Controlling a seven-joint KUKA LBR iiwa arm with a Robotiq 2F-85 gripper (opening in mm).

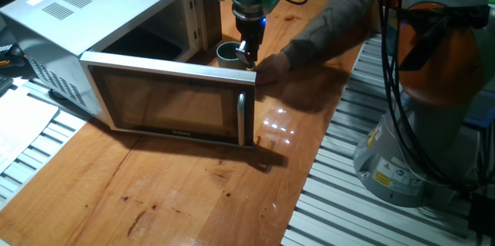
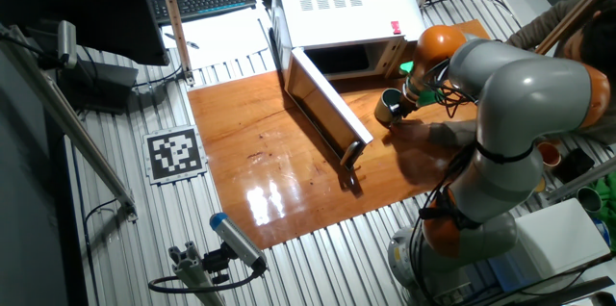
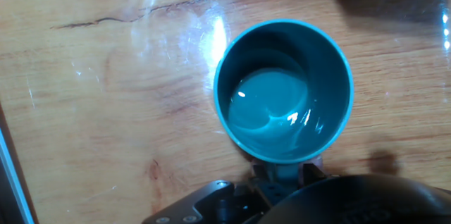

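Observation:
A teal mug [image 3: 285, 90] stands upright on the wooden table, empty inside, beyond the microwave door [image 1: 170, 99] in exterior view 1. Its handle [image 3: 287, 170] points toward my gripper, whose fingers stand close on both sides of it and look shut on it; the lower handle is hidden. From exterior view 2 the mug [image 2: 387, 106] shows in front of the microwave, at the open side of the door. My gripper [image 1: 247, 54] comes down from above at its edge.
The microwave [image 2: 346, 8] has its door swung wide open. A person's hand [image 1: 272, 68] rests on the table right beside my gripper, the forearm reaching in from behind. Bare wooden table [image 1: 209, 192] lies in front of the door.

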